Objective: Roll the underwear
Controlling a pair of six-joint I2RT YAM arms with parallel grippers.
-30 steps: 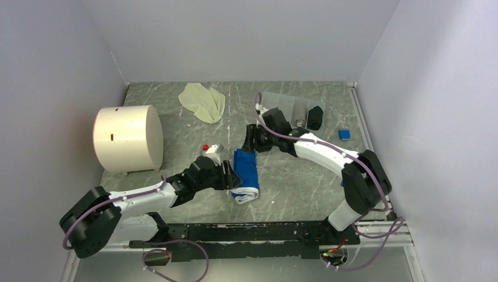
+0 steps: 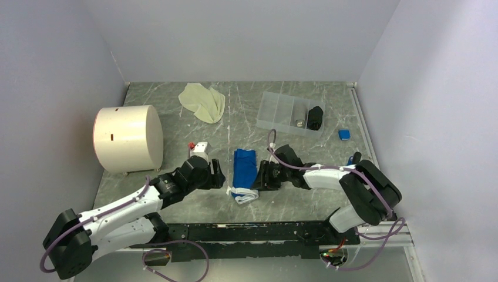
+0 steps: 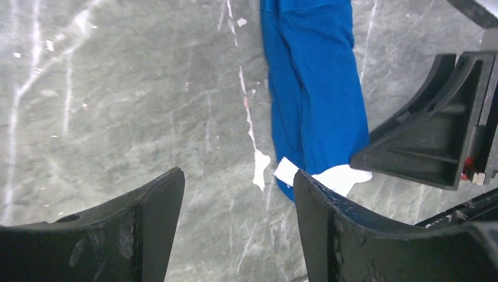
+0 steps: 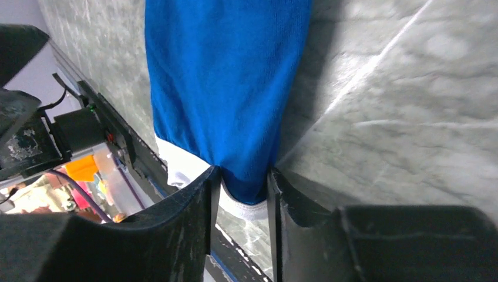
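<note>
Folded into a long strip, the blue underwear (image 2: pixel 244 167) with its white waistband (image 2: pixel 246 198) lies at the table's middle, waistband toward the front. At the right side of that near end is my right gripper (image 2: pixel 261 183). In the right wrist view its fingers (image 4: pixel 202 205) stand narrowly apart on either side of the blue cloth's edge (image 4: pixel 249 170); how firmly they press it does not show. My left gripper is open and empty, left of the strip, its right finger covering part of the near end in the left wrist view.
A clear divided box (image 2: pixel 275 109) holding a dark roll (image 2: pixel 315 117) stands at the back right. A pale yellow cloth (image 2: pixel 202 102) lies at the back, a white cylinder (image 2: pixel 128 138) at the left. A small blue item (image 2: pixel 344 134) rests far right.
My right gripper has moved from the strip's far end to its near end. The left one has drawn back leftward off the strip. The waistband's left corner now sticks out.
</note>
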